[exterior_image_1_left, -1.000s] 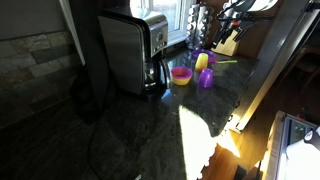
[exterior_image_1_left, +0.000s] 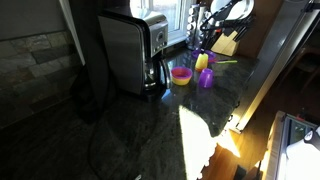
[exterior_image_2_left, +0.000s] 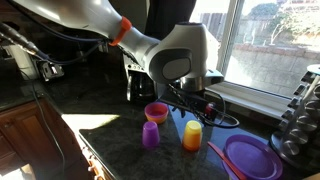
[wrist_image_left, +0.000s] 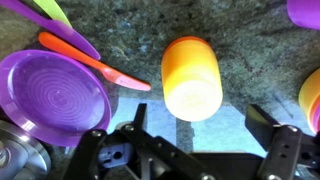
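A yellow-orange cup (wrist_image_left: 191, 80) stands upside down on the dark counter, centred between my gripper's (wrist_image_left: 202, 137) two fingers in the wrist view. The fingers are wide open and hold nothing. In exterior view 2 the same orange cup (exterior_image_2_left: 192, 135) stands below the arm's end, beside an upturned purple cup (exterior_image_2_left: 151, 135). A pink-and-yellow bowl (exterior_image_2_left: 157, 112) sits behind the purple cup. To the right lies a purple plate (exterior_image_2_left: 247, 156), with an orange-red knife (exterior_image_2_left: 226, 160) next to it.
The coffee maker (exterior_image_1_left: 143, 50) stands along the wall near the bowl. A metal spice rack (exterior_image_2_left: 298, 118) is close to the plate by the window. The near counter (exterior_image_1_left: 150, 140) is bare.
The arm has come in from the right toward the cups and lowered. The cups, bowl and plate look unmoved.
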